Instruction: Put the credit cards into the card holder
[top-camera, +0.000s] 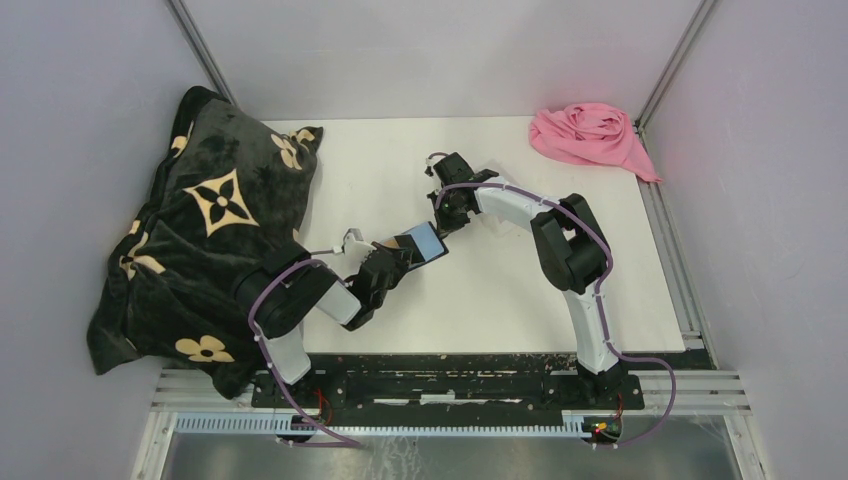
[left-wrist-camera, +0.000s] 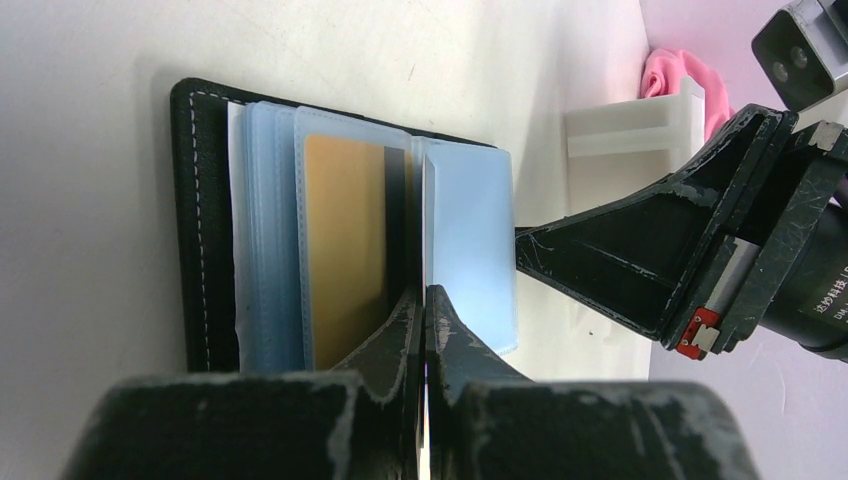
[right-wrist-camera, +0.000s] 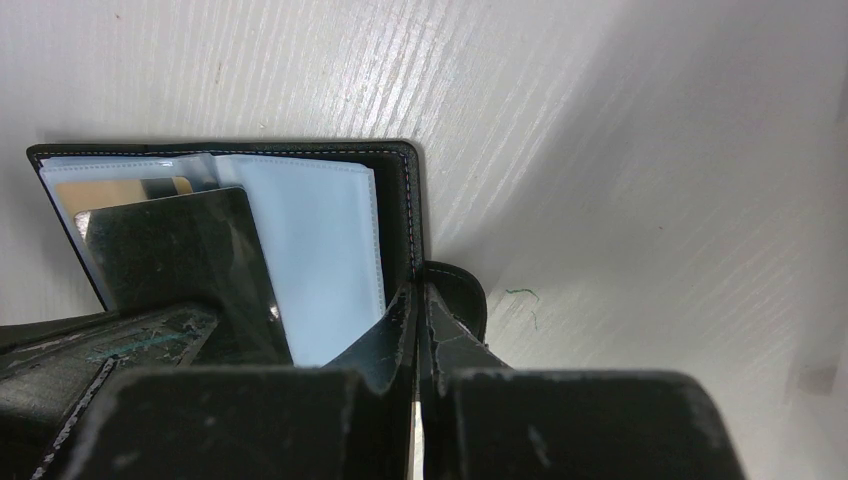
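The black card holder lies spread on the table, with light-blue clear sleeves showing. A gold-and-black card sits in one sleeve. Shut on a dark card, my left gripper has it above the holder's left half; the left wrist view shows that card nearly edge-on, a thin line rising from the fingertips. My right gripper is shut at the holder's right border, beside a rounded black tab. Whether the border is between its fingers is hidden.
A translucent white box stands beyond the right arm. Pink cloth lies at the back right, and a dark patterned blanket covers the left side. The table's front and right areas are clear.
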